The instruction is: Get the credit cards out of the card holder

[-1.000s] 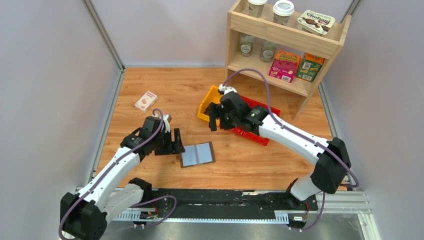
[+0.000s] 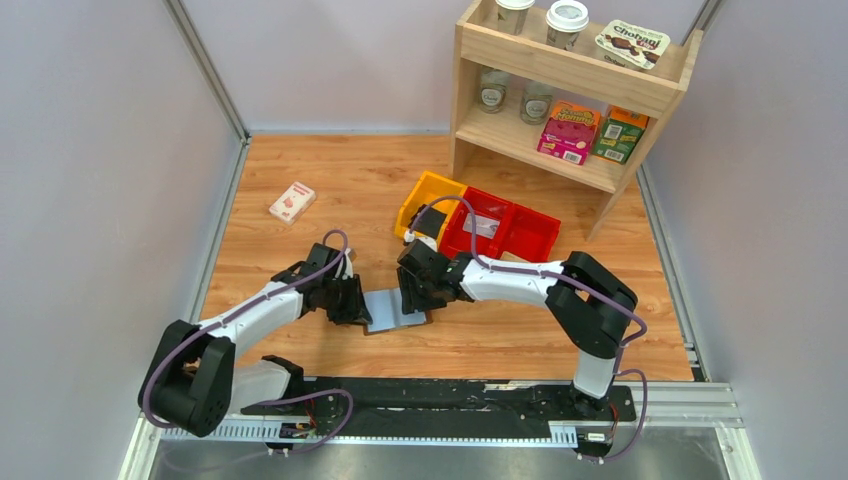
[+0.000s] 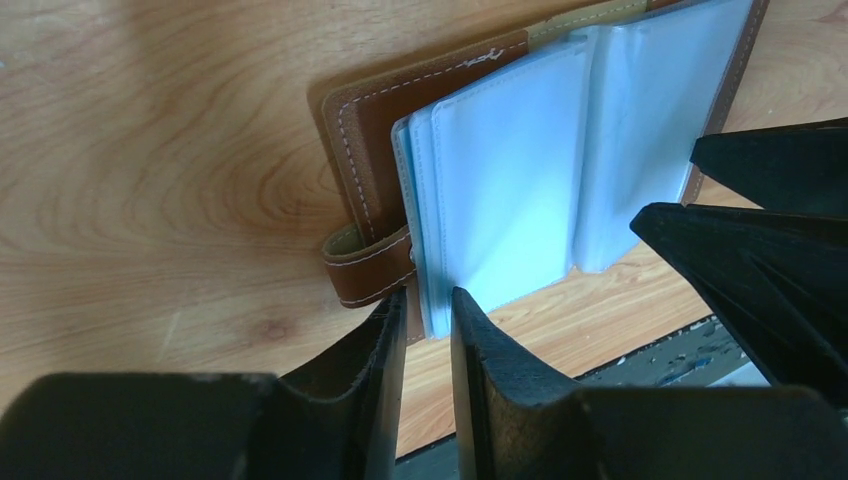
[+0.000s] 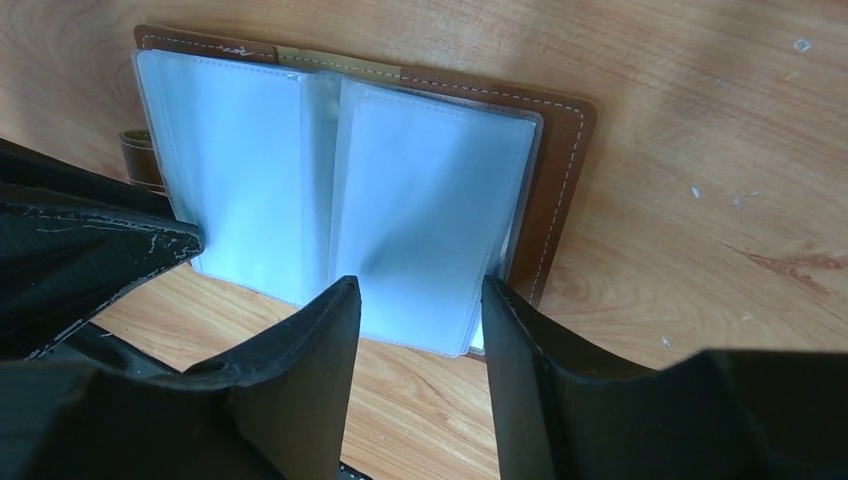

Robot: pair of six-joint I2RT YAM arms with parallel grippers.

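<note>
The card holder (image 2: 395, 310) lies open on the table, a brown leather cover (image 3: 372, 150) with clear bluish sleeves (image 3: 510, 170). At its left side my left gripper is shut on the near left edge of the sleeves, one finger to each side. Over the right half, my right gripper is part open. Its right finger (image 4: 515, 330) is by the sleeves' right edge, and the left one is over the sleeve face. No grip shows there. Any cards inside the sleeves cannot be made out.
A red tray (image 2: 532, 232) and a yellow tray (image 2: 432, 186) stand behind the right arm. A white card box (image 2: 293, 202) lies at the back left. The wooden shelf (image 2: 570, 85) rises at the back right. Bare table surrounds the holder.
Both grippers have come down to the card holder, the right one moving toward the front and left from over the trays. The left has lowered at the left edge and narrowed.
</note>
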